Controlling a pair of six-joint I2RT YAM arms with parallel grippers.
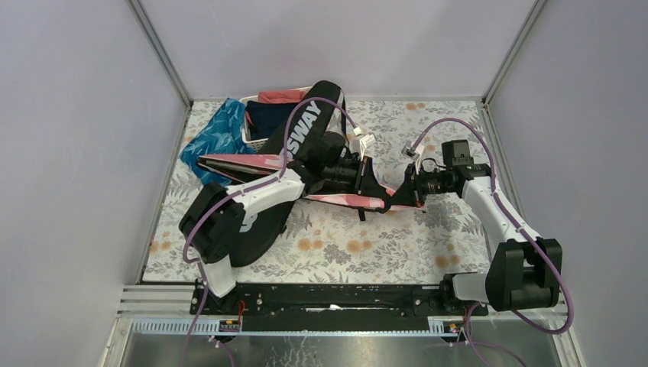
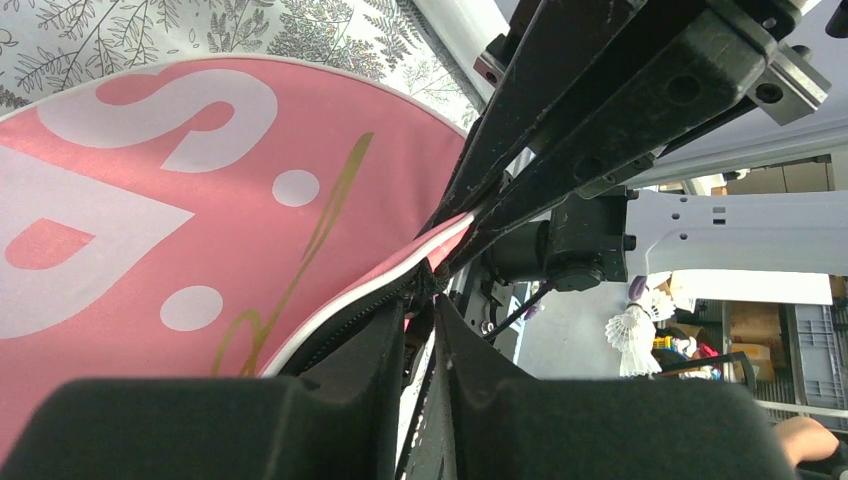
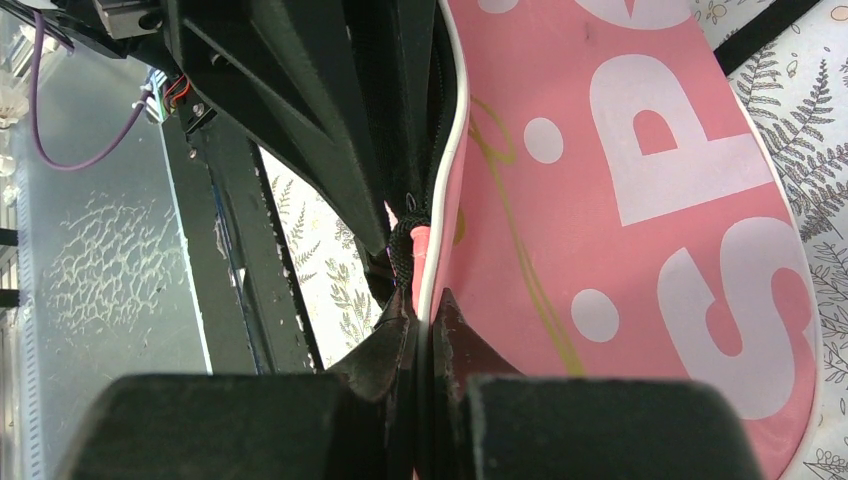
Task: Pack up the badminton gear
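A pink racket bag with white lettering, black zipper edge and white piping stretches across the mat under both grippers. My right gripper is shut on that piped zipper edge at the bag's right end. My left gripper is right beside it at the same end, its fingertips round the black zipper pull; whether they are closed on it is hard to tell. A black bag with "SSWAY" lettering lies beneath, partly hidden by the left arm.
A white basket with dark and coral cloth stands at the back left, beside a blue plastic bag. The floral mat is clear at the front middle and back right. Walls bound the mat at back and sides.
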